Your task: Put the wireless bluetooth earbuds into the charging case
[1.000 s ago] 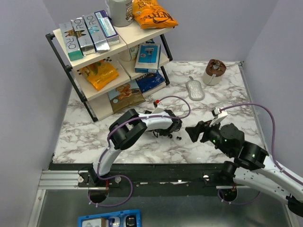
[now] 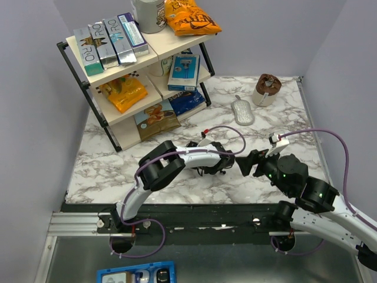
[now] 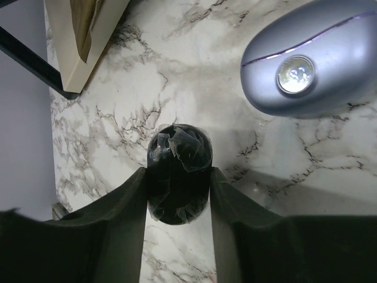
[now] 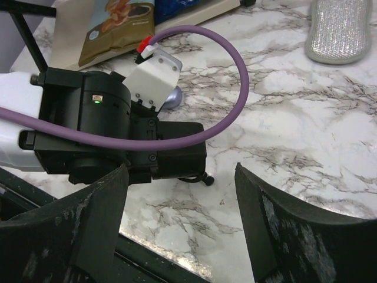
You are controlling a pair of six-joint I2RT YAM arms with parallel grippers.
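In the left wrist view my left gripper has its fingertips on either side of a dark, rounded earbud (image 3: 179, 171) case with wrinkled clear film on it. A silvery-lavender charging case (image 3: 312, 71) with a round button lies to the upper right on the marble table (image 3: 118, 130). In the right wrist view the case (image 4: 173, 100) is mostly hidden behind the left arm, and a small dark earbud (image 4: 208, 180) shows beside that arm. My right gripper stands open and empty, to the right of the left gripper.
A two-column shelf (image 2: 153, 44) with packets and boxes stands behind the left arm. A silver textured pad (image 2: 242, 112) and a brown-topped canister (image 2: 266, 91) lie at the back right. The table's right middle is mostly clear.
In the top view my left gripper has moved right and slightly toward the front, covering more of the small dark items there. The right gripper has shifted slightly right.
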